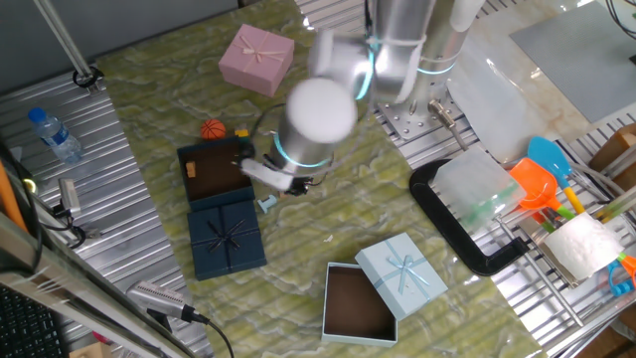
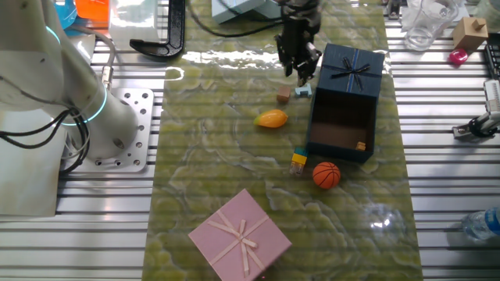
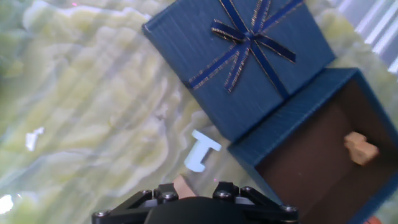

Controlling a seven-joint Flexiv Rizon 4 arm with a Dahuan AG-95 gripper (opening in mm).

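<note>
My gripper is open, its fingers (image 3: pixel 165 191) standing apart at the bottom of the wrist view. Just beyond the gap, a small wooden block (image 3: pixel 182 186) is partly hidden by the gripper. Close to that block lies a light blue T-shaped piece (image 3: pixel 200 151), beside the open dark blue box (image 2: pixel 340 121). Inside this box, a small wooden piece (image 3: pixel 360 148) rests on the brown bottom. The box's lid (image 3: pixel 249 46), with its ribbon bow, lies against one side. In exterior view 2 the gripper (image 2: pixel 298 76) hangs near the T-shaped piece and block.
A yellow-orange fruit (image 2: pixel 272 118), a yellow-and-green block (image 2: pixel 298 160) and a small basketball (image 2: pixel 326 176) lie around the box. A pink gift box (image 1: pixel 257 59) and an open light blue box (image 1: pixel 360 303) stand farther off. The cloth's middle is scattered with things.
</note>
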